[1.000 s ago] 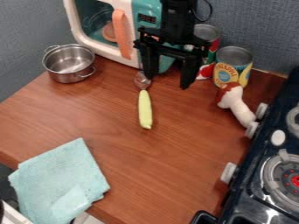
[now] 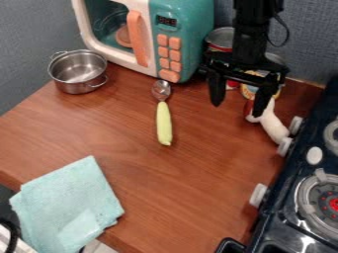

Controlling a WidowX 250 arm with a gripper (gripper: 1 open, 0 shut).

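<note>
My black gripper [image 2: 239, 99] hangs at the back right of the wooden counter, open, its two fingers apart in front of the cans [image 2: 219, 41] and above a white toy with a red top [image 2: 270, 125], which it partly hides. A spoon [image 2: 161, 91] and a yellow corn cob [image 2: 164, 125] lie in the middle of the counter. I cannot tell whether anything is between the fingers.
A toy microwave [image 2: 185, 35] stands at the back, with a steel pot [image 2: 78, 69] to its left. A black stove [image 2: 303, 208] fills the right side. A folded cloth [image 2: 66, 203] lies front left. The middle counter is mostly clear.
My gripper has moved right from in front of the microwave toward the white toy, and now hides more of the can and the toy's top.
</note>
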